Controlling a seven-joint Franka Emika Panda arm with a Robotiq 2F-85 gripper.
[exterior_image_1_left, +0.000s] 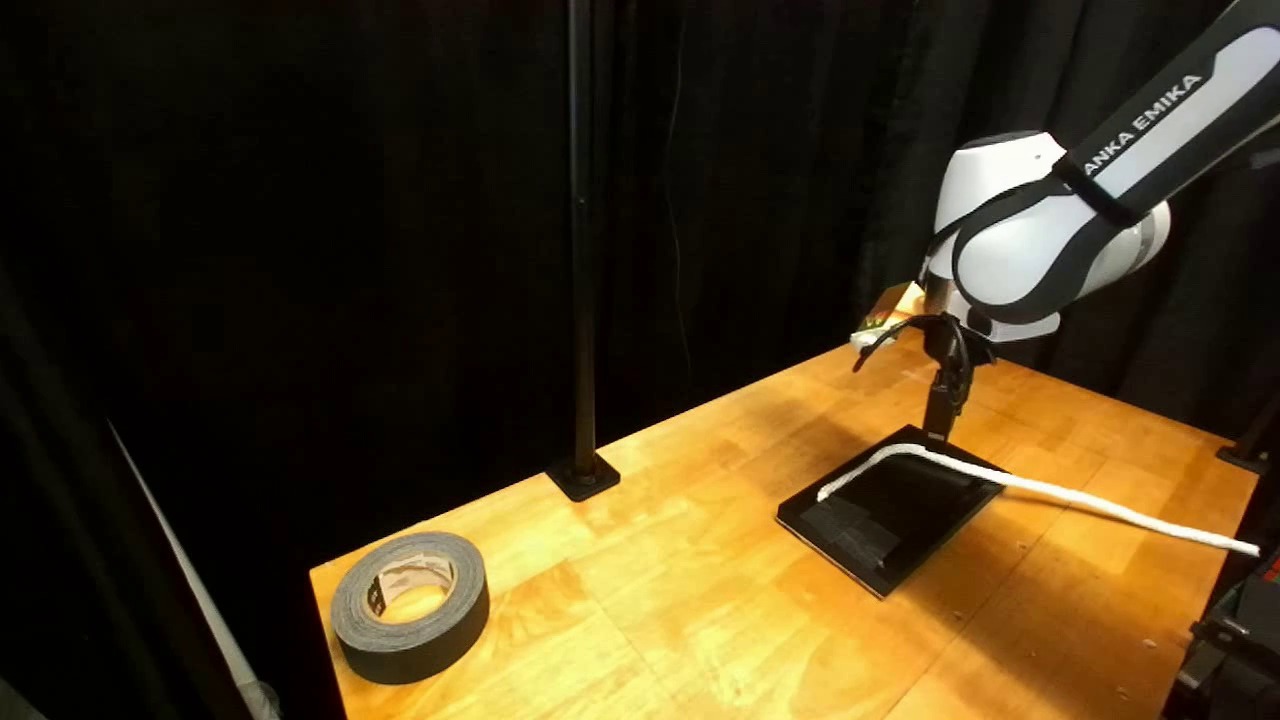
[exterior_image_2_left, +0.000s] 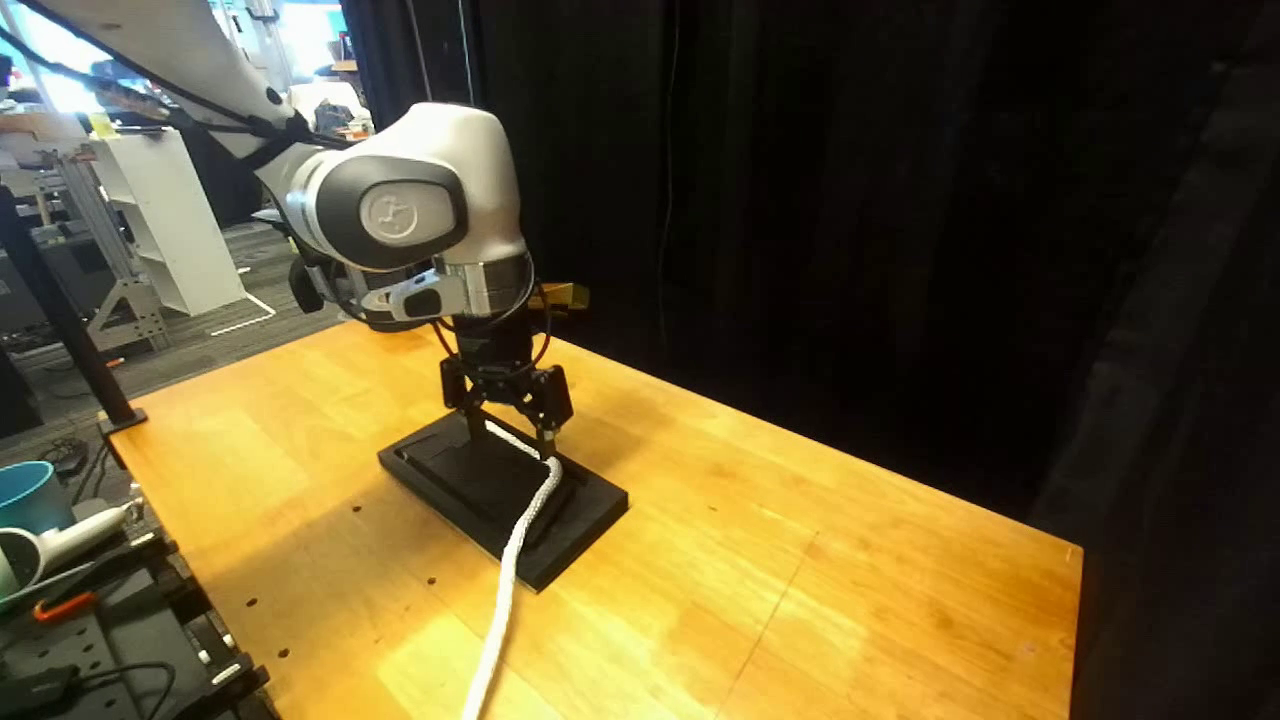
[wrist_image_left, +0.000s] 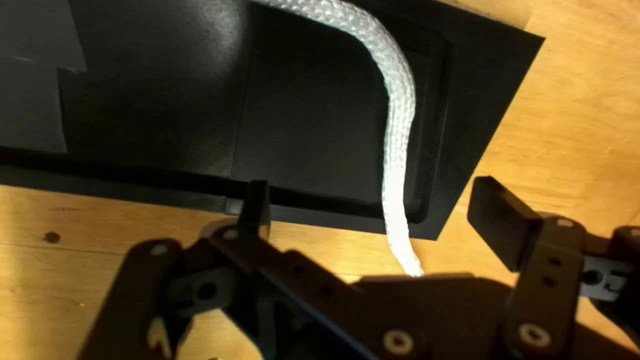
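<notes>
A white braided rope (exterior_image_1_left: 1068, 493) lies in a curve over a black rectangular tray (exterior_image_1_left: 924, 510) on the wooden table. One short end rests on the tray; the long part runs off past a corner and across the wood. My gripper (exterior_image_2_left: 513, 430) is above the tray, its fingers pointing down. In the wrist view the gripper is open, with the rope (wrist_image_left: 397, 138) passing beneath the gap, not held. The gripper's body hides where the rope continues at the bottom of that view.
A roll of dark tape (exterior_image_1_left: 411, 608) lies at the table's near left corner. A black post (exterior_image_1_left: 584, 474) stands at the table edge, in front of dark curtains. Between tape and tray, the wood is clear. A cart (exterior_image_2_left: 102, 648) with tools stands beside the table.
</notes>
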